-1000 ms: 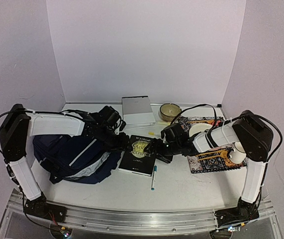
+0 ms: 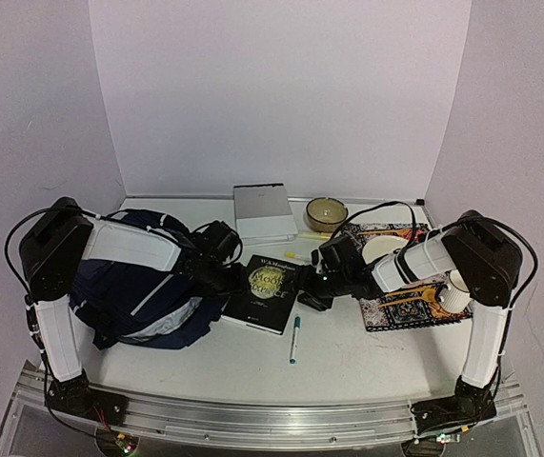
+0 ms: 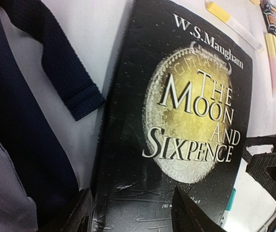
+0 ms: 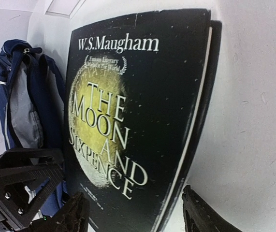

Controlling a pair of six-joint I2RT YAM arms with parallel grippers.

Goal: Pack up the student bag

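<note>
A black book with a yellow moon, The Moon and Sixpence [image 2: 270,309], lies flat on the table between both arms. On its left sits the dark blue bag [image 2: 171,314], grey lining showing. In the left wrist view my left gripper is open; one finger appears by the book's left edge, the other over its cover. My right gripper is also open, its fingers on either side of the book's right edge in the right wrist view. Whether either gripper touches the book cannot be told.
A grey-and-white box-like item [image 2: 264,211] and a bowl [image 2: 326,214] stand at the back. A blue-capped marker [image 2: 295,341] lies in front of the book. At right, a patterned mat [image 2: 378,317] bears a white mug [image 2: 454,293]. The front table is mostly clear.
My left gripper has moved a little to the right and down in the top view, toward the book. The book has shifted slightly left. My right arm has barely moved.
</note>
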